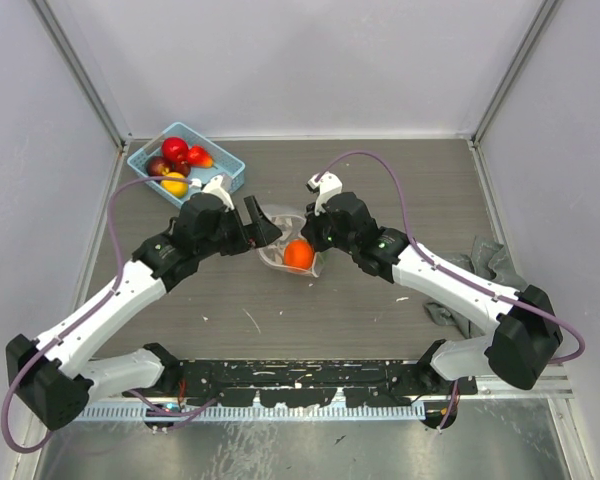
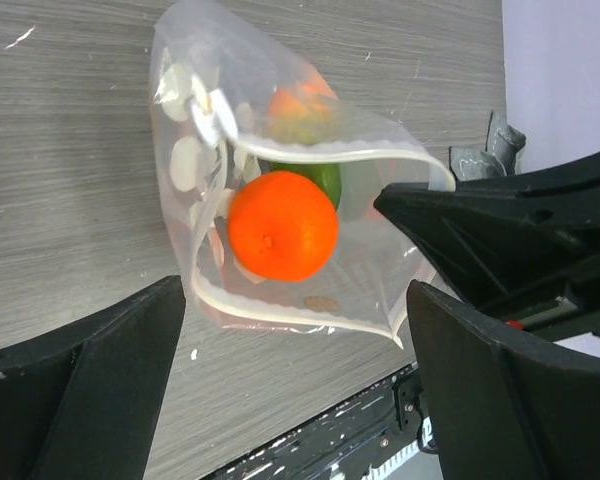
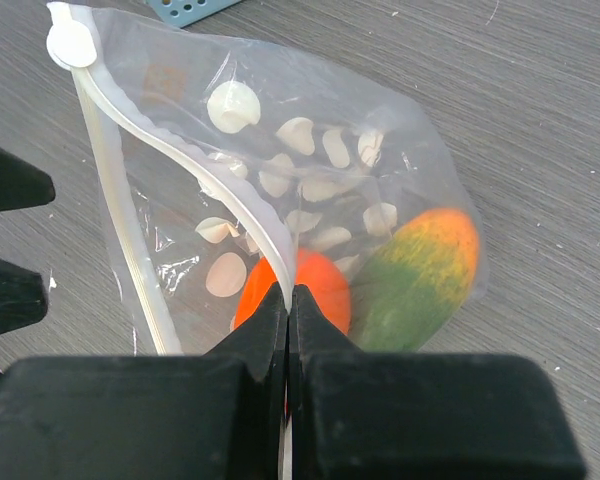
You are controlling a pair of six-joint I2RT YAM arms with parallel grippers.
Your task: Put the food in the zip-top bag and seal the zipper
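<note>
A clear zip top bag (image 1: 277, 259) lies in the middle of the table with its mouth spread toward my left gripper. Inside it rest a round orange fruit (image 2: 282, 226) and, behind that, a green and orange fruit (image 3: 420, 275). White patches show on the bag's film, and a white slider (image 3: 71, 44) sits at one end of the zipper. My right gripper is shut on the bag's zipper edge. Outside the mouth, my left gripper stands open, its fingers apart and empty, facing the orange fruit.
At the back left stands a blue basket (image 1: 236, 170) holding red and yellow produce. A crumpled grey cloth (image 1: 490, 262) lies on the right. The front of the table (image 1: 310, 325) is bare up to the black rail.
</note>
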